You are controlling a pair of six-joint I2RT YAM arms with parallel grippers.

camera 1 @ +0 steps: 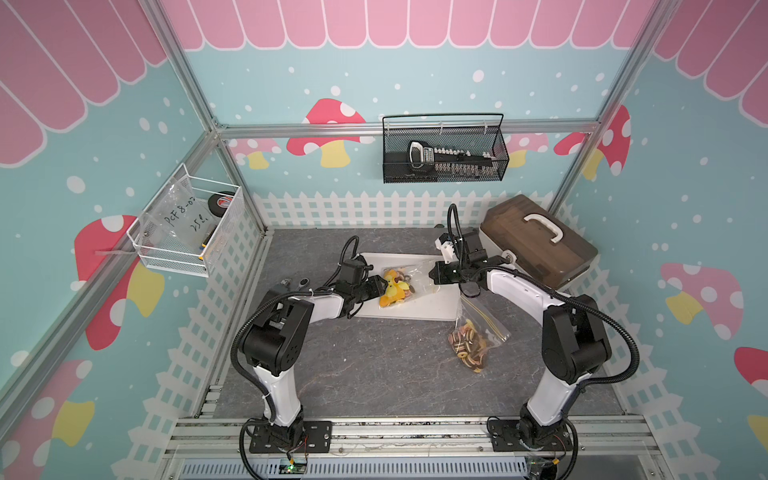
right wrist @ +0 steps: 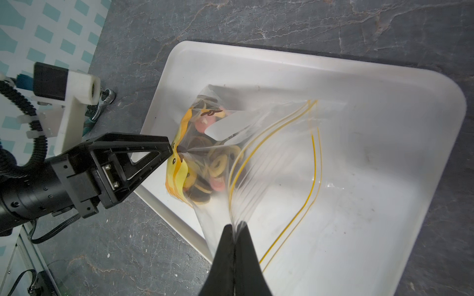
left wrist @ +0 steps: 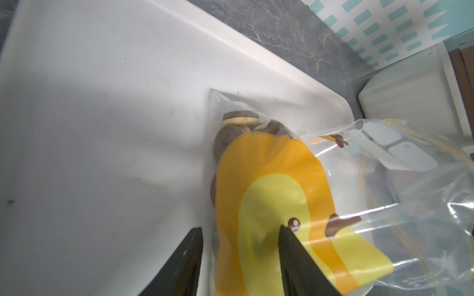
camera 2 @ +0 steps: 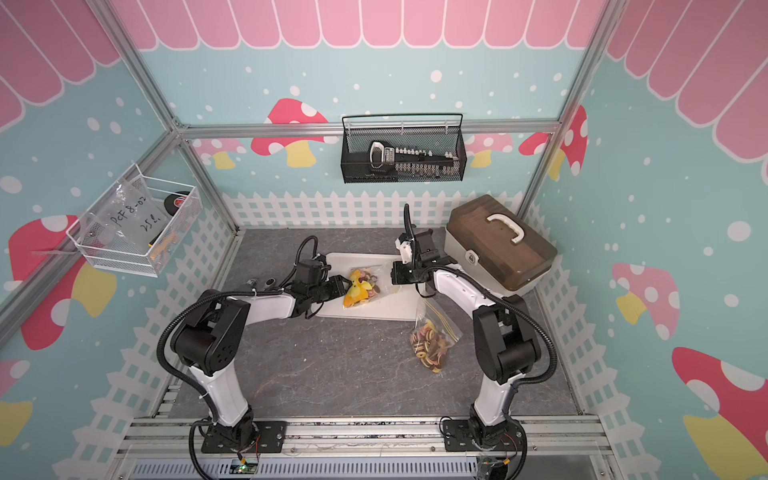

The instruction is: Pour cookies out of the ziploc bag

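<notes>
A clear ziploc bag of cookies, printed with an orange and yellow animal figure, lies over the white tray, its yellow-striped mouth end slack and seemingly parted. My right gripper is shut on the clear film near that mouth, as the right wrist view shows. At the opposite, printed end is my left gripper, part open. Its fingers stand apart over the orange and yellow print; I cannot tell whether they touch the bag. The cookies are inside the bag at its printed end.
A second bag of cookies lies on the grey table in front of the tray. At the back right stands a brown-lidded box. A small tool lies left of the tray. The front left of the table is clear.
</notes>
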